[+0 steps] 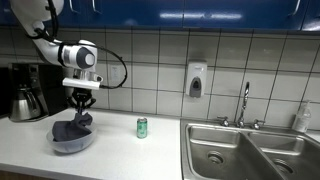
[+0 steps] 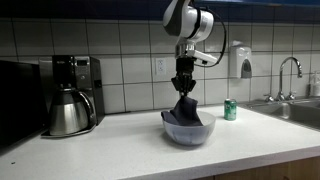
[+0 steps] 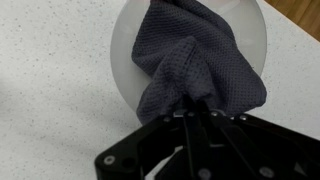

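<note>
A dark grey-blue waffle cloth lies partly in the pale bowl, bunched upward toward my gripper in the wrist view. In exterior view 1 the cloth rises above the rim of the bowl and hangs over its edge. My gripper points down over the bowl, shut on a raised peak of the cloth. The fingertips are dark and hard to make out against the cloth. Much of the bowl's inside is covered by the fabric.
A green can stands on the counter to the right of the bowl. Behind on the left is a coffee maker. The double sink lies to the right, and the counter between can and bowl is clear.
</note>
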